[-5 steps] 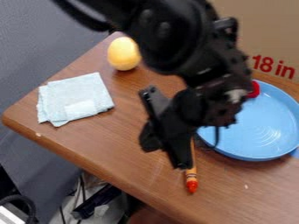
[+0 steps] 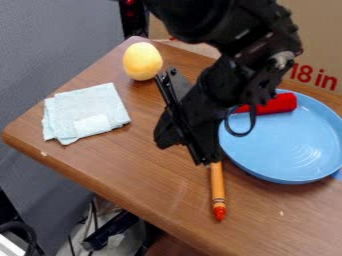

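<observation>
My black gripper [image 2: 186, 140] hangs over the middle of the table, left of a blue plate [image 2: 286, 146] and just above an orange crayon [image 2: 218, 191] lying lengthwise on the wood. Its lower end is dark, and I cannot tell whether the fingers are open or shut. A red cylindrical object [image 2: 281, 103] rests at the plate's back, partly hidden by the arm. A folded light-blue cloth [image 2: 84, 113] lies on the left, and a yellow egg-shaped object [image 2: 143, 61] sits at the back.
The wooden table [image 2: 120, 165] is clear in its front-left part. A cardboard box [image 2: 314, 40] stands behind the plate. Cables and gear lie below the table's left edge.
The gripper has risen a little and shifted slightly left over the last second, with the arm's angle changing. The objects on the table appear unmoved.
</observation>
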